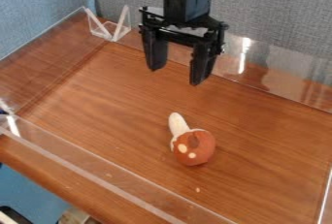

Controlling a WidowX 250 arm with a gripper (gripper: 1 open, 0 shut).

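Observation:
My black gripper (177,58) hangs in the upper middle of the view over the wooden tray floor, open, with its two fingers wide apart and nothing between them. Below it and a little to the right, a toy mushroom with a reddish-orange spotted cap (195,147) and a pale stem lies on its side on the wood, apart from the gripper, its stem pointing up toward the back.
A clear plastic bracket (109,26) stands at the back left. Clear plastic edges border the wooden surface (111,112) at back, front and right. Grey and bluish padded walls rise behind. The floor around the mushroom is clear.

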